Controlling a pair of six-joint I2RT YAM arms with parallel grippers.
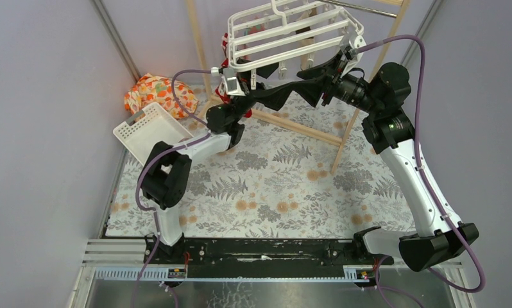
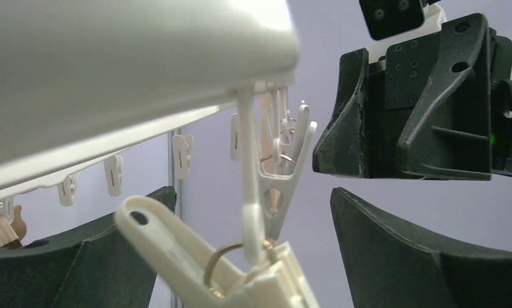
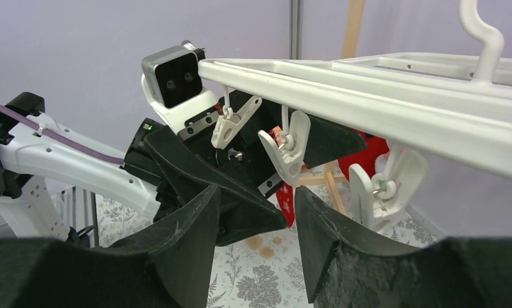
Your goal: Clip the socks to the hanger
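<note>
The white hanger [image 1: 285, 45] with dangling clips hangs at the top. My left gripper [image 1: 266, 90] is raised under its left front; in the left wrist view its open fingers flank a near white clip [image 2: 266, 282]. My right gripper [image 1: 314, 83] is at the hanger's right front, its fingers [image 3: 176, 263] apart below the clips, part open. In the right wrist view a clip [image 3: 282, 147] hangs just above the gap, in front of my left gripper. Red patterned fabric [image 3: 362, 151] shows behind the hanger, partly hidden.
A white basket [image 1: 135, 138] and an orange patterned cloth [image 1: 157, 93] sit at the left. Wooden stand legs [image 1: 305, 131] cross the back of the patterned surface. The front middle of the patterned surface is clear.
</note>
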